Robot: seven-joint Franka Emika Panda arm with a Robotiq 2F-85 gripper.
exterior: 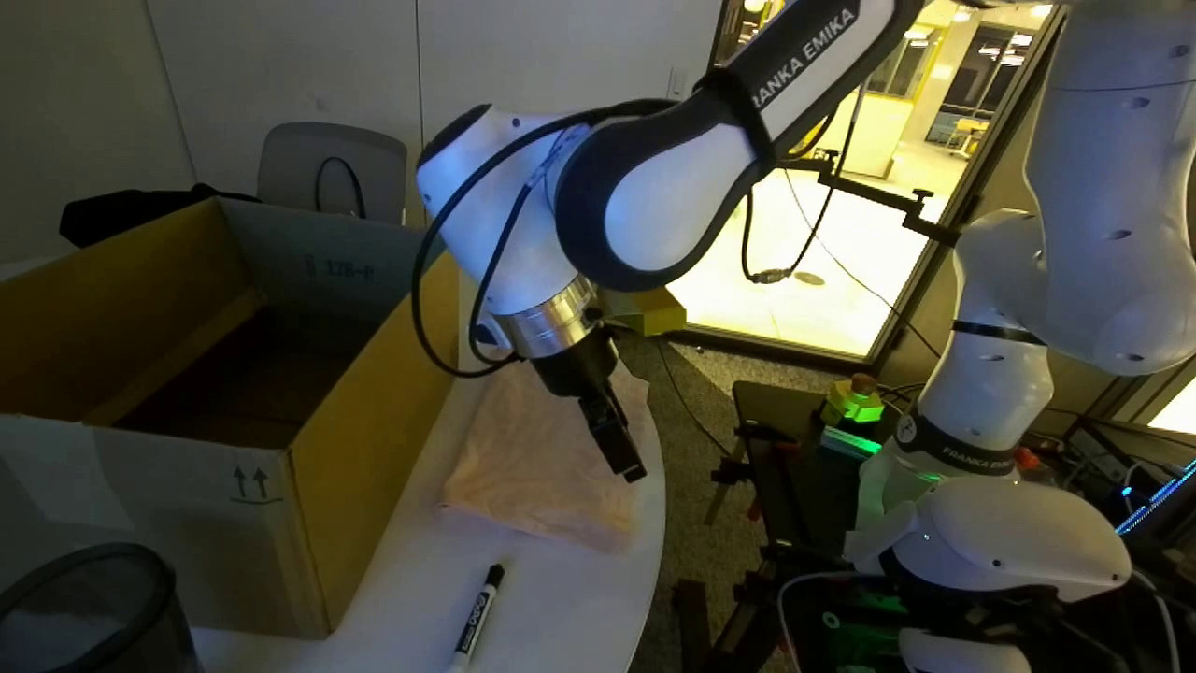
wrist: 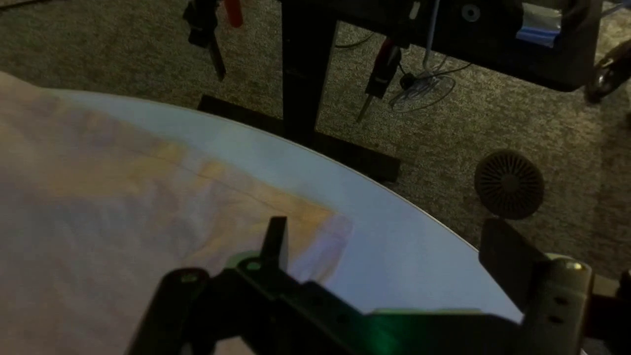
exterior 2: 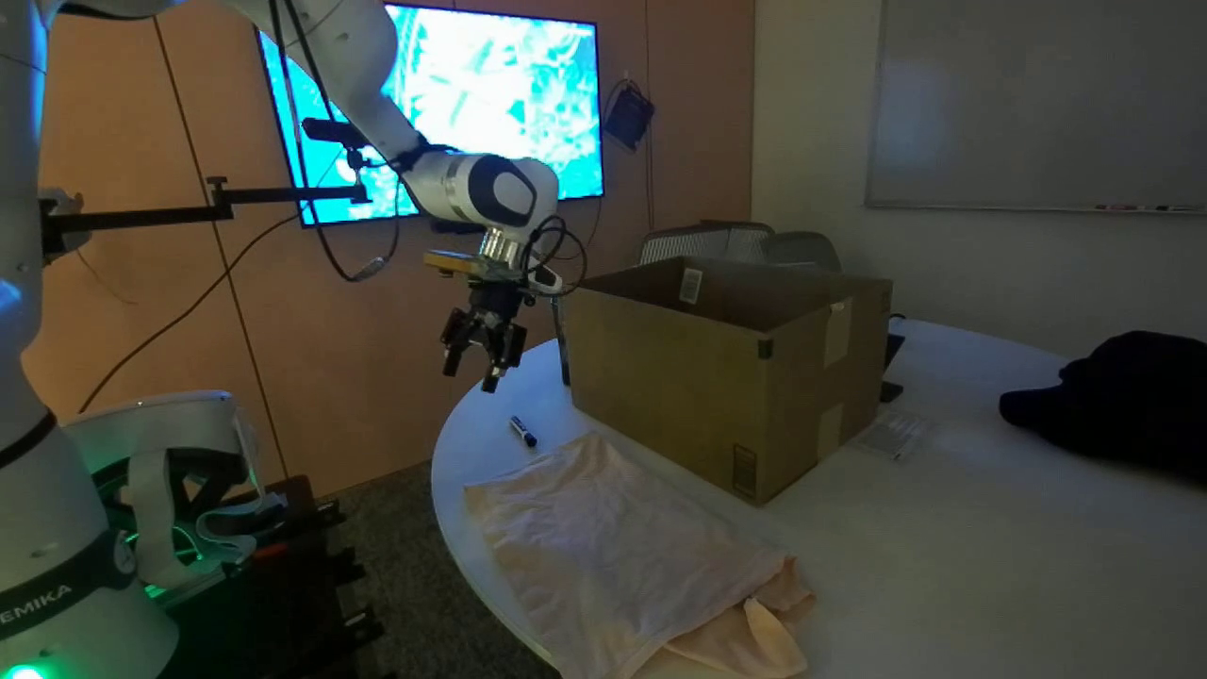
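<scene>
A pale peach cloth [exterior: 538,471] lies spread on the white round table, close to its curved edge. Above it in the first exterior view hangs my gripper [exterior: 630,471], tilted. The second exterior view shows the gripper [exterior 2: 475,368] with its fingers spread and nothing between them, clear of the tabletop. In the wrist view, a corner of the cloth [wrist: 307,225] lies below the wide-open fingers, near the left finger. A black-and-white marker [exterior: 477,617] rests on the table beside the cloth.
A large open cardboard box [exterior: 370,449] stands beside the cloth. A black mesh bin [exterior: 95,617] sits at the near left. Dark clothing [exterior 2: 1115,402] lies farther along the table [exterior 2: 973,532]. Floor shows beyond the table's edge.
</scene>
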